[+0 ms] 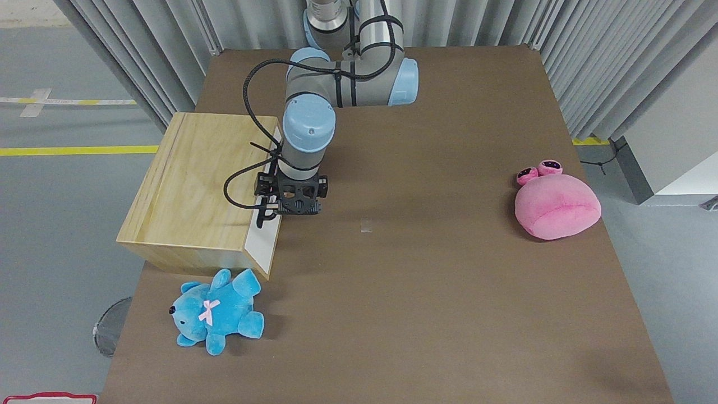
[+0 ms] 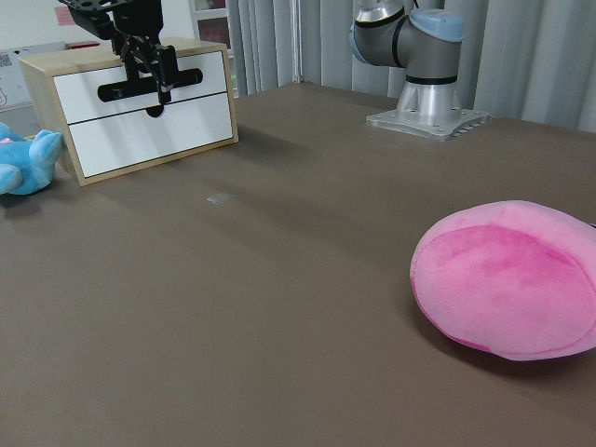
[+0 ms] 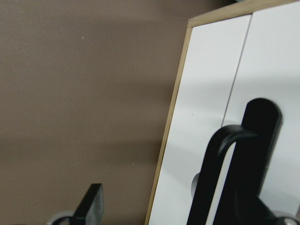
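Observation:
A light wooden two-drawer cabinet [image 1: 195,182] with white fronts [image 2: 149,140] stands on the brown table [image 1: 437,289]. The black gripper [image 2: 140,88] is against the drawer fronts, around the seam between the two drawers in the left view. In the wrist view one black finger [image 3: 253,136] lies over the white fronts and the other [image 3: 91,206] is over bare table, so the gripper stands open. Both drawers look closed. A blue plush bear [image 1: 222,310] lies beside the cabinet's near end; a pink plush toy [image 1: 558,205] sits at the right.
The middle and front of the table are clear apart from a small pale patch [image 1: 366,225]. Curtains hang behind the arm, and a wire bin stands on the floor past the table's left edge.

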